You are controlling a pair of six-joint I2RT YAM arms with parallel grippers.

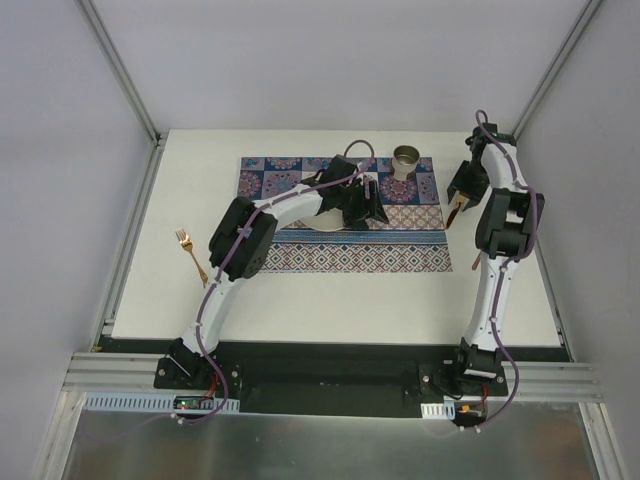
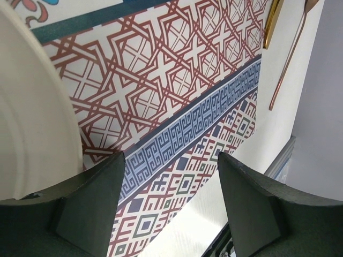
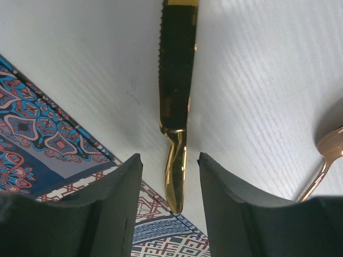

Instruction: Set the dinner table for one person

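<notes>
A patterned placemat [image 1: 340, 258] lies mid-table, with a white plate [image 2: 32, 123] on it, partly under my left arm in the top view. My left gripper hovers over the mat's right part beside the plate, open and empty. At the mat's right, my right gripper is open above the handle of a gold knife [image 3: 176, 75], which lies on the white table. A spoon [image 3: 332, 142] lies farther right. A gold fork [image 1: 195, 255] lies at the table's left, and a metal cup [image 1: 405, 160] stands on the mat's back right.
The white table [image 1: 330, 310] is clear along the front and around the fork at left. Grey walls border it at the back and both sides.
</notes>
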